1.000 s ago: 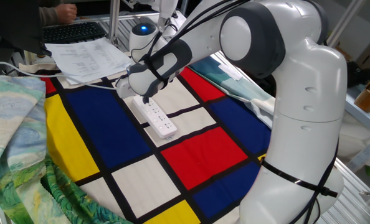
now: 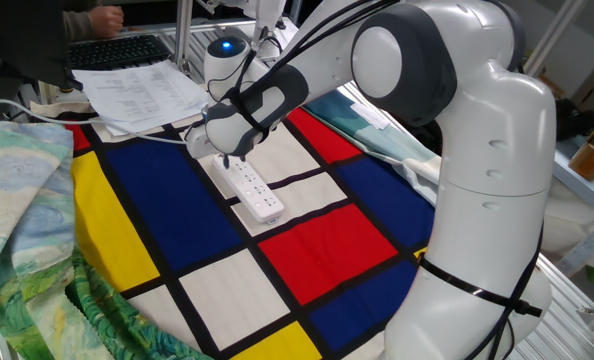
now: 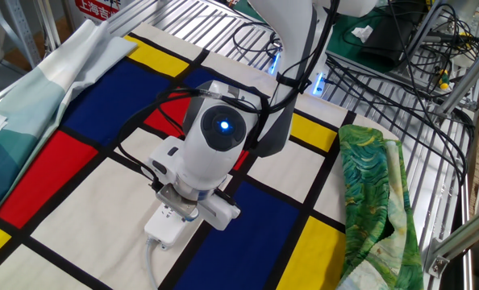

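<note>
A white power strip [image 2: 252, 190] with several sockets lies on the patterned cloth in exterior view 1, running diagonally from under my gripper towards the cloth's middle. My gripper [image 2: 229, 160] points down over the strip's far end, close to its top face; whether it touches cannot be told. From the other side, in exterior view 2, the strip [image 3: 167, 230] shows only its cable end, and my gripper's hand covers the remainder. The fingers are mostly hidden by the hand in both views, so how far apart they stand and anything between them do not show.
The white cable [image 3: 151, 262] leaves the strip at its far end. Papers [image 2: 142, 95] and a keyboard [image 2: 122, 55] lie beyond the cloth. Bunched green fabric [image 3: 372, 201] rests along one side. Much of the colour-block cloth [image 2: 227, 295] is clear.
The dark fingertip over the strip's far end looks very slightly shifted. The arm and the power strip appear to stay in place.
</note>
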